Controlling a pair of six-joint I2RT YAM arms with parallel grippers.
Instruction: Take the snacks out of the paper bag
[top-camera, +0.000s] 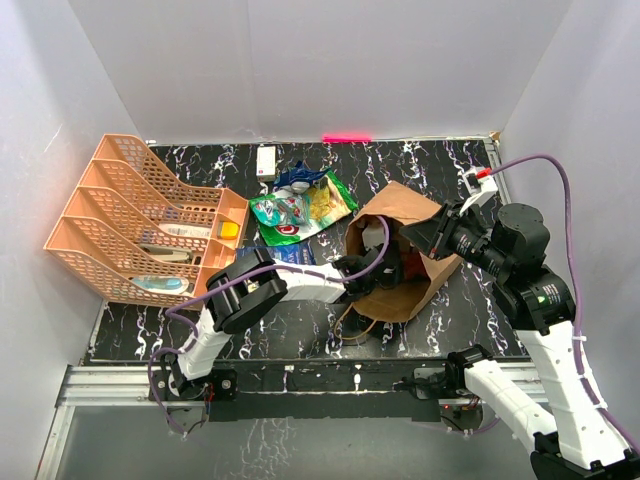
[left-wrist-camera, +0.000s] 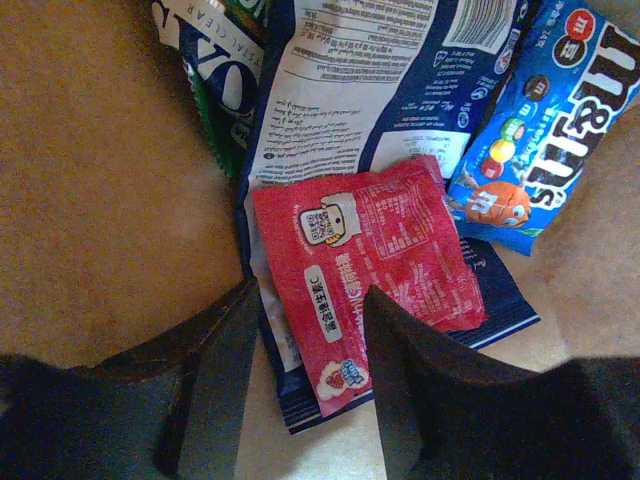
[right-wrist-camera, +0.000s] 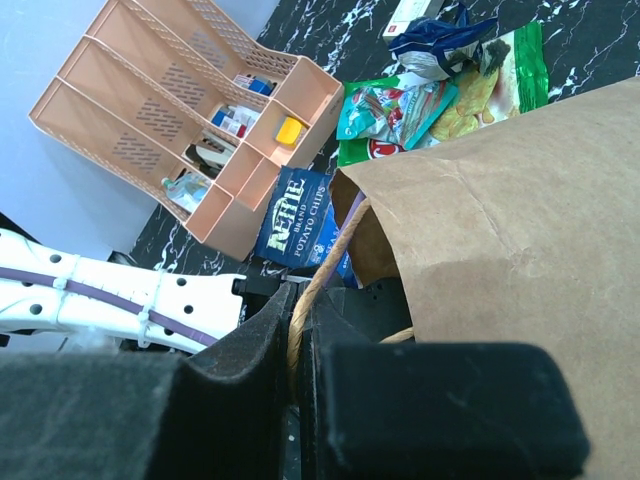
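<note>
The brown paper bag (top-camera: 410, 205) lies open on its side, my right gripper shut on its cord handle at the top. My left gripper is open inside the bag, over a pink packet (left-wrist-camera: 400, 250) on a dark blue pack (left-wrist-camera: 330, 80); a blue M&M's packet (left-wrist-camera: 540, 130) and a green-and-navy wrapper (left-wrist-camera: 210, 70) lie beside them. Outside, left of the bag, lie a blue potato chips pack (right-wrist-camera: 295, 215), a green snack bag (top-camera: 330, 200), a teal packet (top-camera: 280, 208) and a navy packet (top-camera: 298, 177).
An orange divided rack (top-camera: 110, 240) fills the left side, and a small white box (top-camera: 266, 163) lies at the back. White walls enclose the table on the sides and back.
</note>
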